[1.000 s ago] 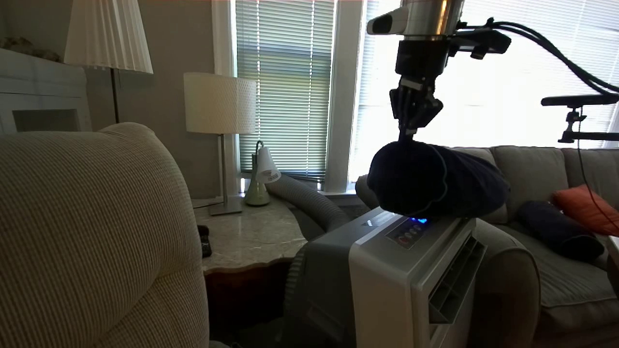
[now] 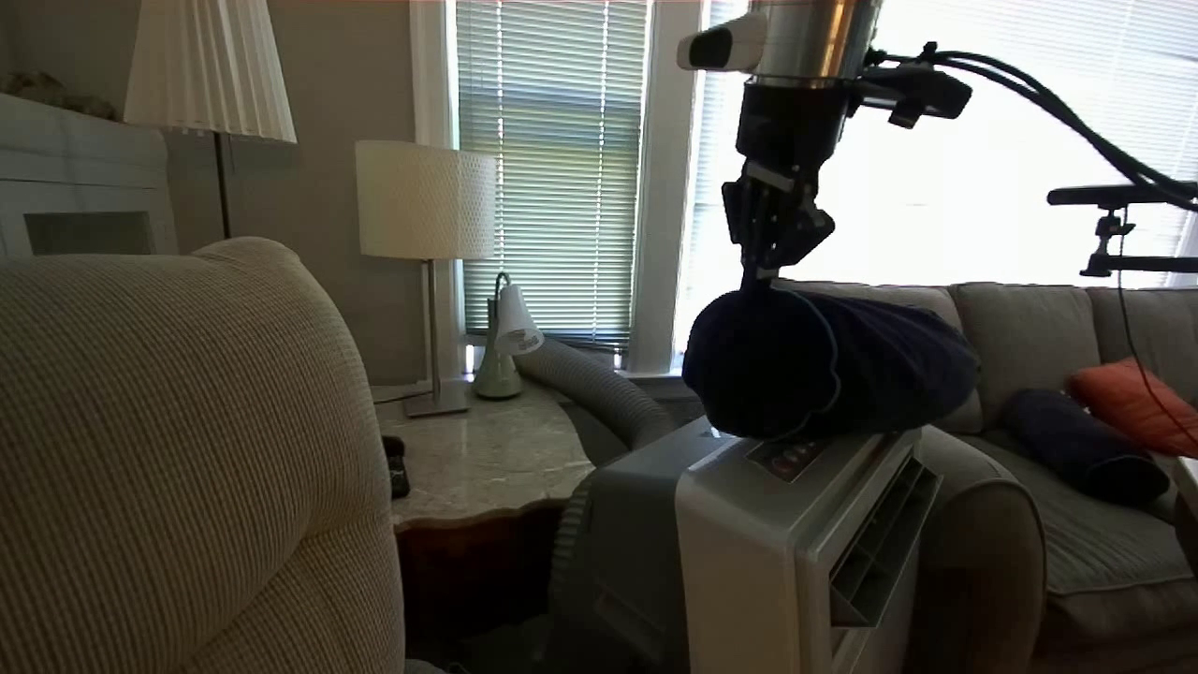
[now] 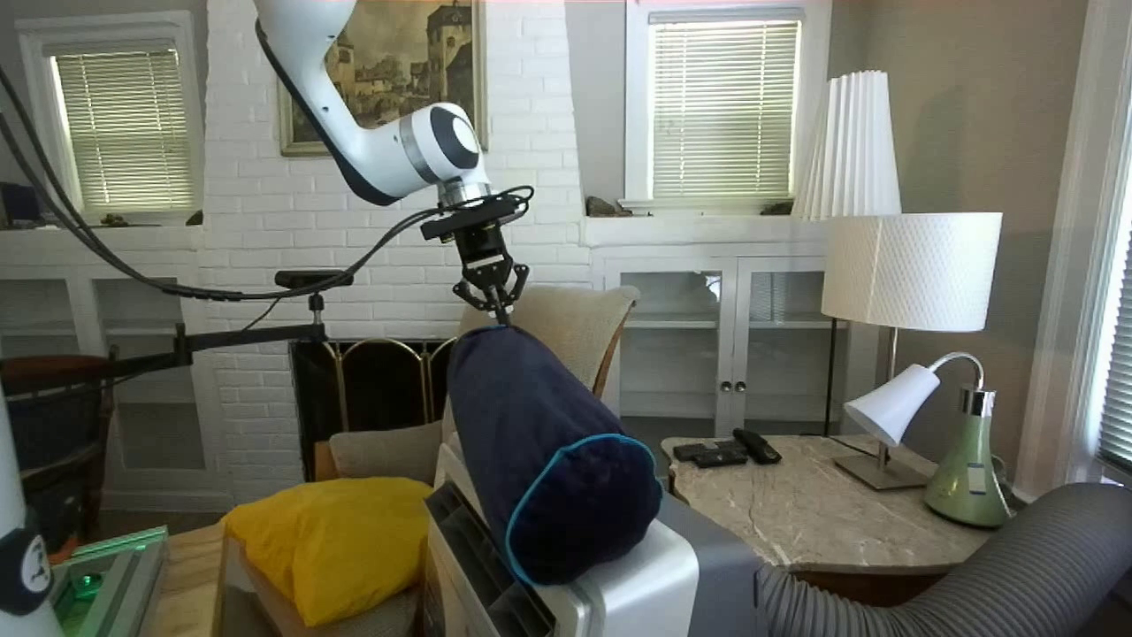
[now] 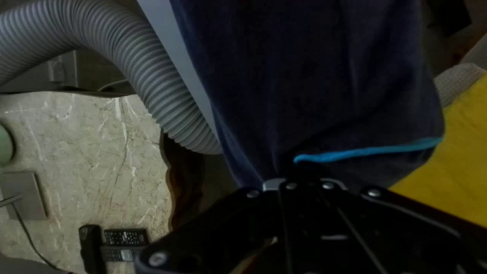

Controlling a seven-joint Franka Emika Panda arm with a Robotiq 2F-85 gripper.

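Observation:
A dark navy bolster pillow (image 3: pixel 531 425) with bright blue piping lies along the top of the white and grey portable air conditioner (image 3: pixel 663 547). My gripper (image 3: pixel 500 318) is shut on the fabric at the pillow's far end, pinching it from above. In exterior view 1 the gripper (image 2: pixel 758 275) points down at the near end of the pillow (image 2: pixel 831 365), which covers most of the unit's control panel (image 2: pixel 789 459). The wrist view shows the pillow's cloth (image 4: pixel 315 82) running right up to the fingertips, whose tips are hidden in it.
A marble-topped table (image 3: pixel 838 510) with lamps and remotes stands beside the unit, and a grey hose (image 3: pixel 955 579) curves past it. A yellow pillow (image 3: pixel 334 536) lies on the other side. The beige armchair (image 2: pixel 191 449) and sofa (image 2: pixel 1095 517) are close by.
In exterior view 1 the gripper and the pillow have moved left and slightly down. The pillow now covers the blue-lit display that showed before.

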